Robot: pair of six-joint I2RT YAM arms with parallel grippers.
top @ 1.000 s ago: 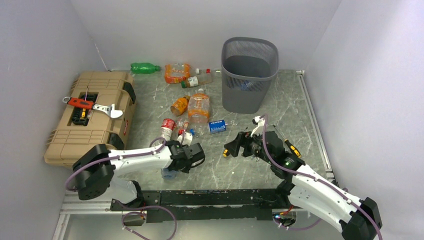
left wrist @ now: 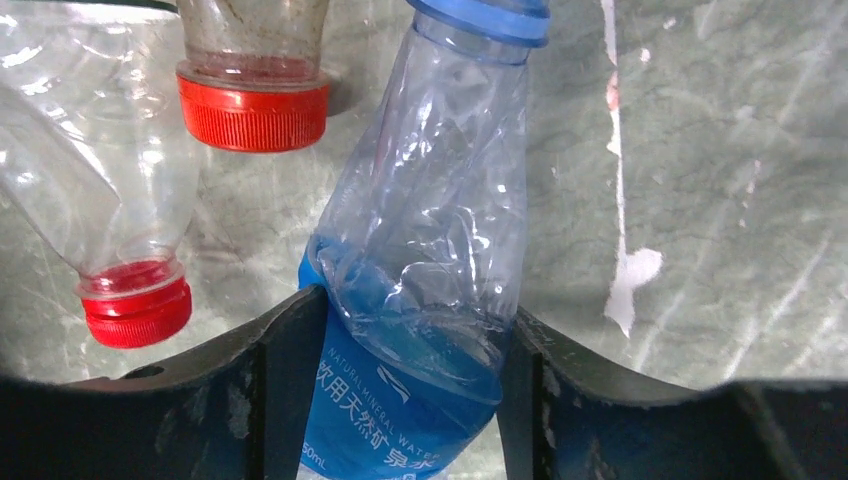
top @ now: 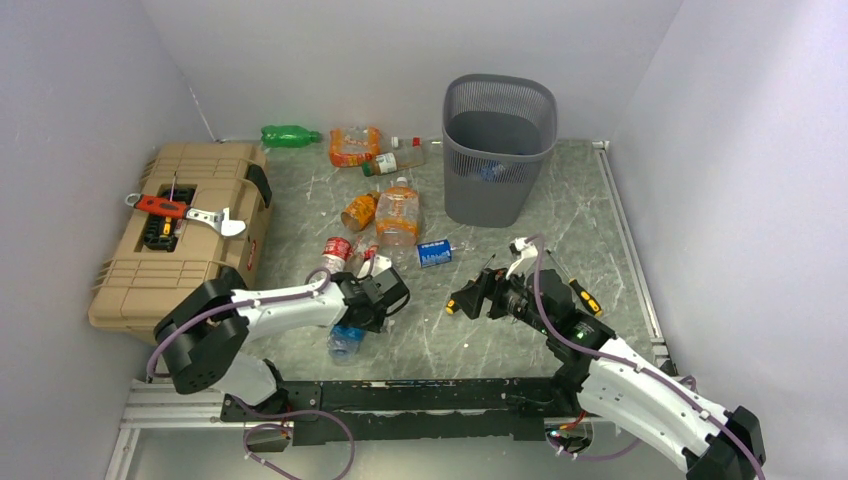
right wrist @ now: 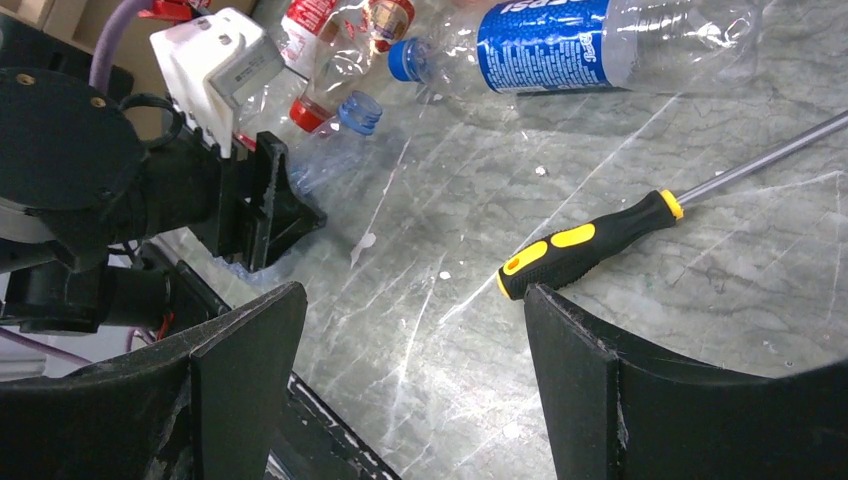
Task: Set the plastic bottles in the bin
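A crumpled blue-label bottle lies between the fingers of my left gripper in the left wrist view, one finger against its side; whether they grip it is unclear. Two red-capped bottles lie beside it. A blue-label bottle, orange-label bottles and a green bottle lie farther back in the top view. The grey bin stands at back right with something blue inside. My right gripper is part open, empty, above the table near a yellow-black screwdriver.
A tan toolbox with a wrench on it fills the left side. Another screwdriver lies at the right. Bare table shows in the front middle, and walls close in the back and sides.
Over the last second my left arm has shifted slightly back at the gripper, uncovering more of the blue bottle at the front. My right arm has moved very slightly.
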